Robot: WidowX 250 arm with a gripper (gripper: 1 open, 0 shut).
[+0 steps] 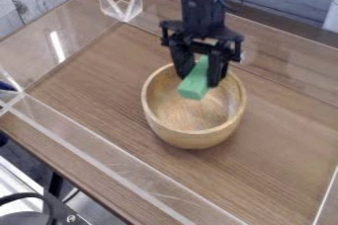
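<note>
A round, light wooden bowl (pixel 193 120) sits on the wooden tabletop. My black gripper (pixel 199 61) is over the bowl's back part, shut on a mint-green object (pixel 196 86), which is raised above the bowl's floor. The object's exact shape is hard to tell.
A clear V-shaped plastic piece (pixel 122 4) stands at the back left. The table (pixel 79 130) is mostly clear left and right of the bowl. Dark items lie at the left edge and lower left corner.
</note>
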